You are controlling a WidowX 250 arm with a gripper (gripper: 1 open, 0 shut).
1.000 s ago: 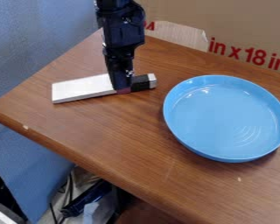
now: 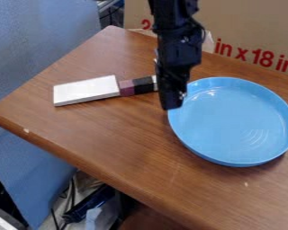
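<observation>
The dark robot gripper [image 2: 173, 94] reaches down from the top centre, its tip beside the left rim of a light blue plate [image 2: 230, 124]. Behind and left of it a white block [image 2: 84, 91] lies on the wooden table, with a pinkish and dark piece [image 2: 136, 86] at its right end, partly hidden by the gripper. Whether the gripper is open or shut, or has anything between its fingers, I cannot tell.
The wooden table [image 2: 111, 144] is clear at the front and left. Its left edge borders a blue padded surface [image 2: 26, 63]. A cardboard box [image 2: 248, 27] stands along the back.
My gripper has moved right, from over the block's dark end to the plate's left edge. The block and plate look unmoved.
</observation>
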